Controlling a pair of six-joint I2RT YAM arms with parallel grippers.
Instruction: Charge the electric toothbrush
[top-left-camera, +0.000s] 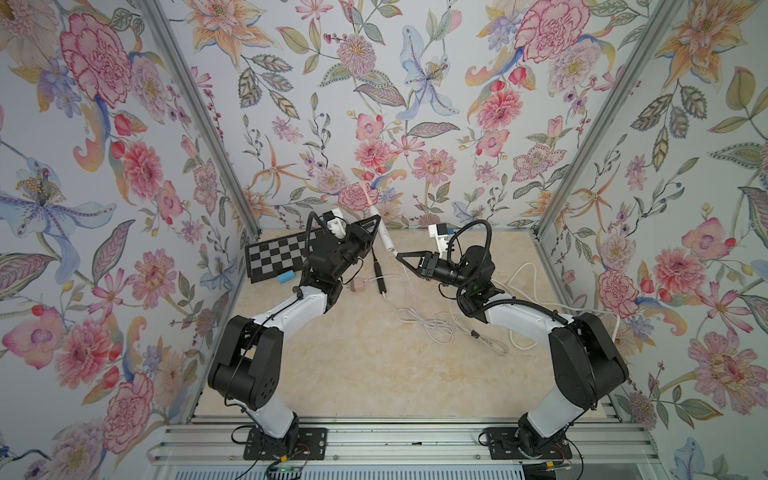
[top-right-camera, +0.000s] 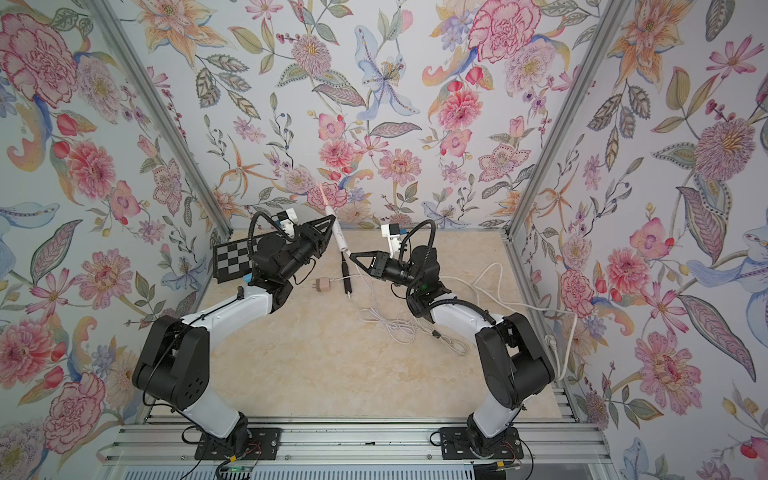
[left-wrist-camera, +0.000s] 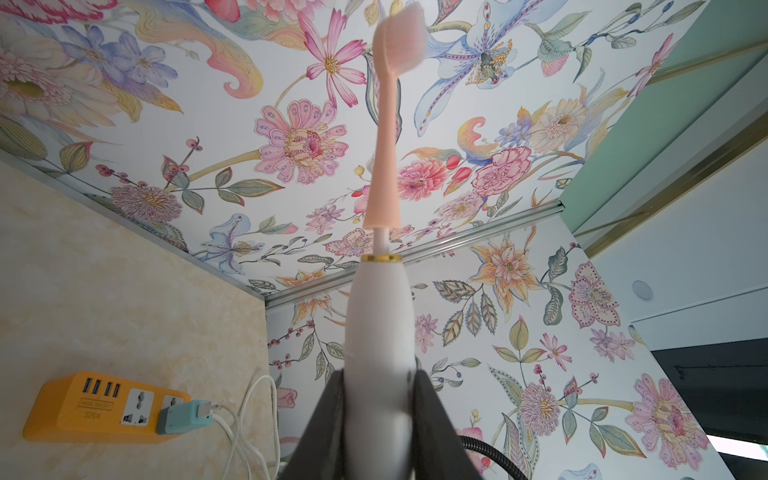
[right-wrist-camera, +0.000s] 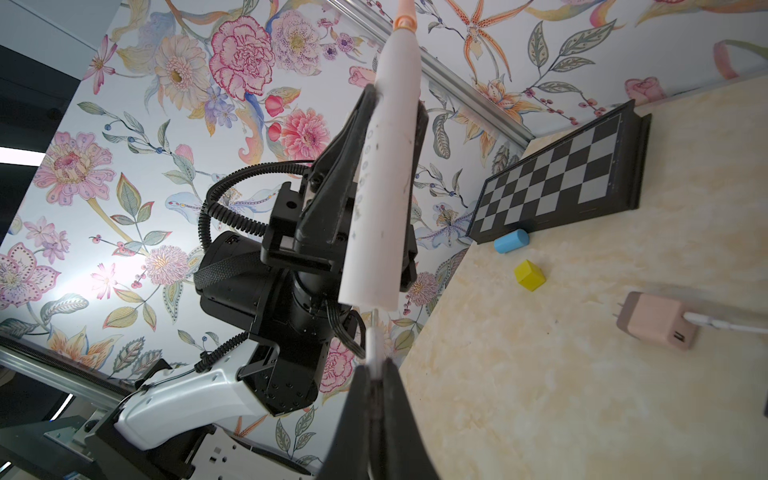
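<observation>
A white electric toothbrush with a pink head is held up in my left gripper, whose fingers are shut around its handle, tilted above the table. Just below the handle's bottom end, my right gripper is shut on a thin white charging plug, which points up toward that end; in the right wrist view the two look close, and whether they touch I cannot tell. A white cable hangs from the right gripper in the top views.
A pink charger lies mid-table near a yellow cube, a blue cylinder and a checkerboard. An orange power strip and white cables occupy the right side. The front of the table is fairly clear.
</observation>
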